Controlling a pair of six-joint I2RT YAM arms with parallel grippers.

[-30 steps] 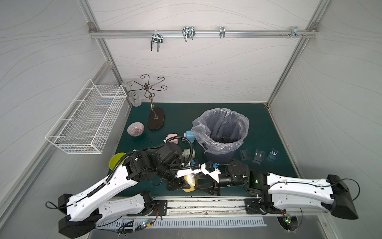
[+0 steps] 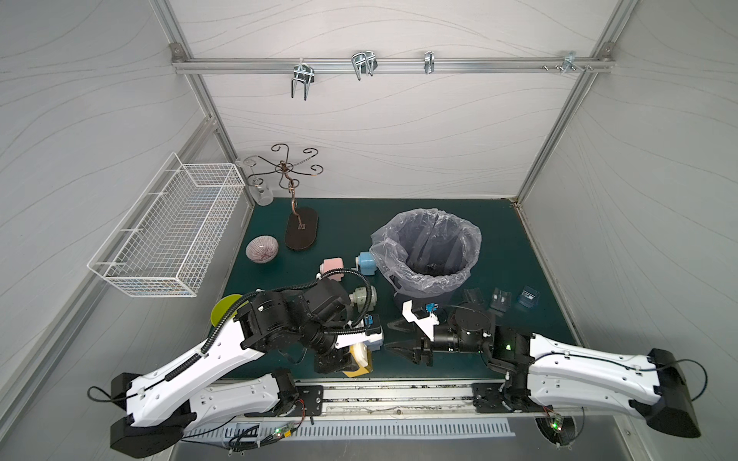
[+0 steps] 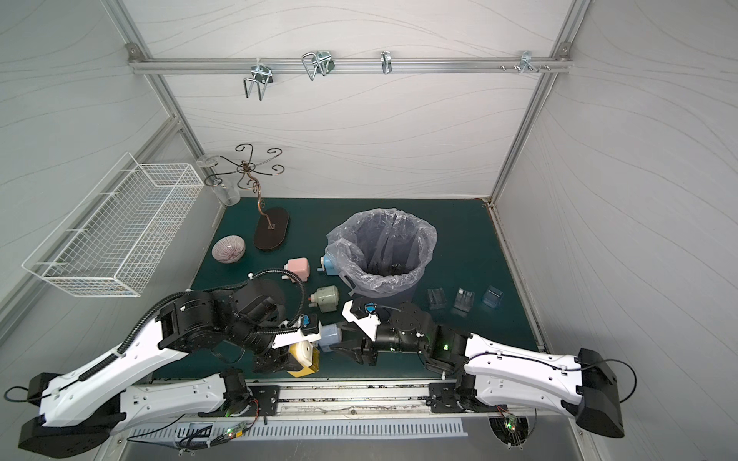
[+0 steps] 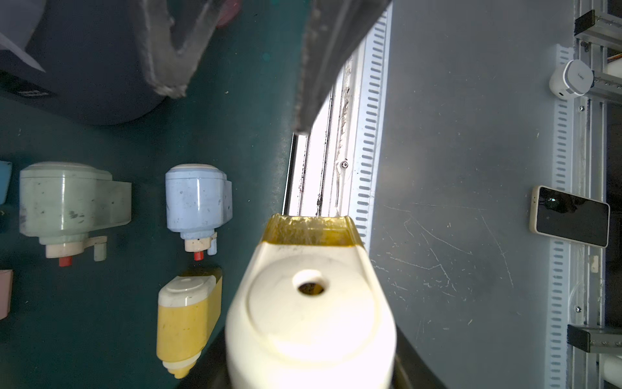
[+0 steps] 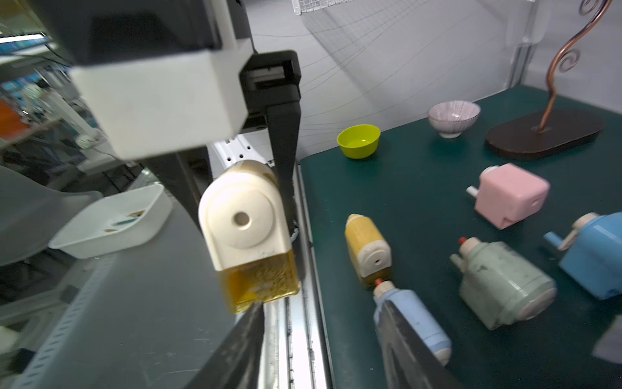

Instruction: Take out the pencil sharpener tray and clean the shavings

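My left gripper point(image 3: 286, 355) is shut on a white sharpener with a translucent yellow tray point(image 4: 311, 311), held above the table's front edge; its face with a round hole fills the bottom of the left wrist view. My right gripper point(image 3: 353, 345) faces it from the right, fingers parted, with nothing between them. On the table lie a light blue sharpener point(image 4: 197, 197), a yellow one point(image 4: 189, 317), a grey-green one point(image 5: 505, 285), a pink one point(image 5: 508, 194) and a blue one point(image 5: 593, 256).
A lined bin point(image 2: 425, 253) stands right of center, with several clear trays point(image 2: 500, 299) beside it. A metal stand point(image 2: 301, 230), small bowl point(image 2: 261, 248), green bowl point(image 5: 358, 142) and wire basket point(image 2: 165, 230) are at the left.
The right gripper has shifted and turned, its arm moving slightly right. The left gripper with the sharpener has moved only slightly.
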